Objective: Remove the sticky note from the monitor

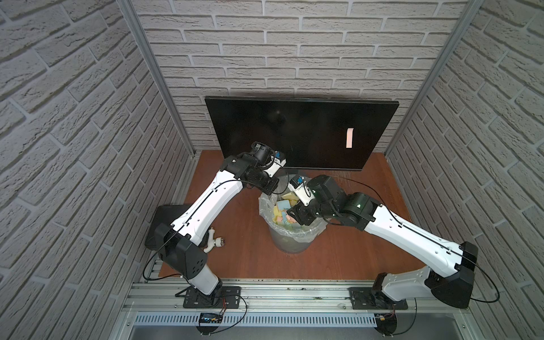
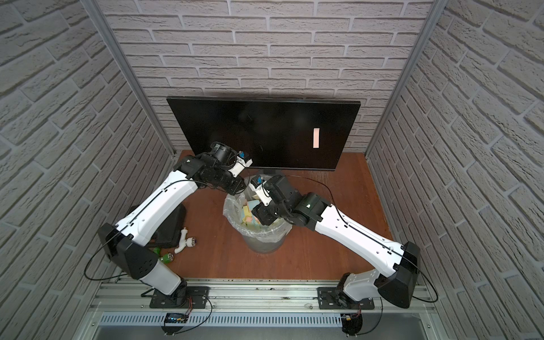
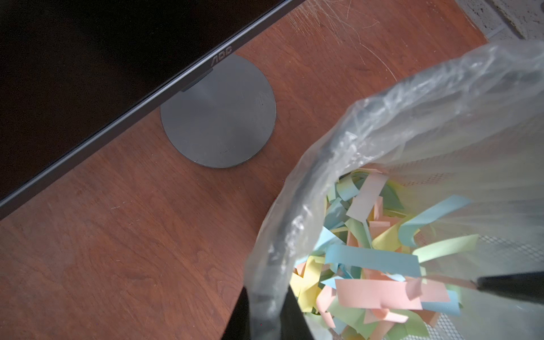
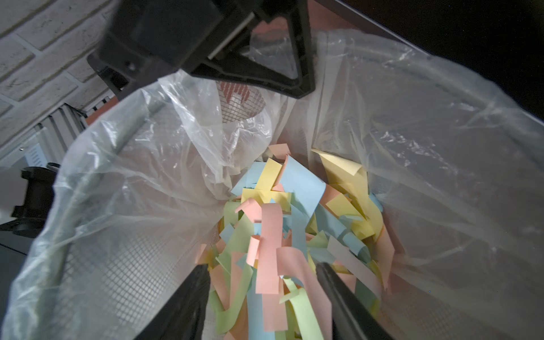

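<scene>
A pale pink sticky note sits on the right part of the black monitor. The bin stands before it, lined with clear plastic and full of coloured paper strips. My left gripper is shut on the liner's rim. My right gripper is inside the bin over the strips, fingers apart; a pink strip bends by its right finger, and I cannot tell whether it touches.
A black pad and a white pipe fitting lie at the left. The wooden table is clear at right. Brick walls enclose the space.
</scene>
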